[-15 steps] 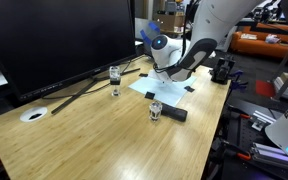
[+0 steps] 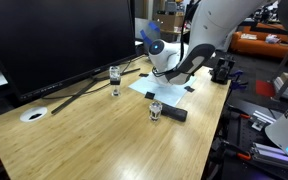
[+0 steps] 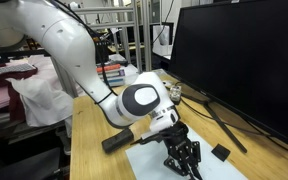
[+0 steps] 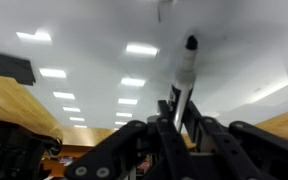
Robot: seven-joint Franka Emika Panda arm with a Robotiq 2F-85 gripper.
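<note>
My gripper is shut on a slim white marker with a black tip [image 4: 187, 72], which points out beyond the fingers. Beneath it lies a glossy white board [image 4: 94, 30], with ceiling lights mirrored in it. Seen from the side, the same board [image 3: 144, 158] rests on the wooden table, and the gripper [image 3: 186, 166] is low over it. Whether the marker's tip touches the surface cannot be told.
A long black block [image 2: 172, 115] and a clear cup-like object [image 2: 155, 110] are in front of the board. A bottle [image 2: 115, 77] stands left of it, and a big monitor [image 2: 64, 45] is behind. The table's left part is clear.
The white arm has shifted a little to the left and lower over the board. The objects on the table have stayed put.
</note>
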